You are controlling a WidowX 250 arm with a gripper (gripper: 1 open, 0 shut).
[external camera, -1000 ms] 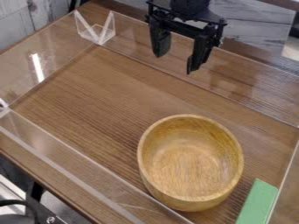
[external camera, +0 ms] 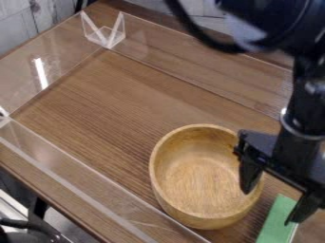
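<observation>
My black gripper hangs low at the right of the camera view, over the right rim of the wooden bowl, its black fingers pointing down and apart. I see nothing held between them. A green flat object lies at the bottom right, just below the gripper and to the right of the bowl, partly hidden by it.
The wooden table is mostly clear to the left and back. A clear V-shaped holder stands at the back left. Transparent edging runs along the left and front.
My gripper has come from the back of the table down toward the front right, and now hangs over the bowl's right side and near the green object.
</observation>
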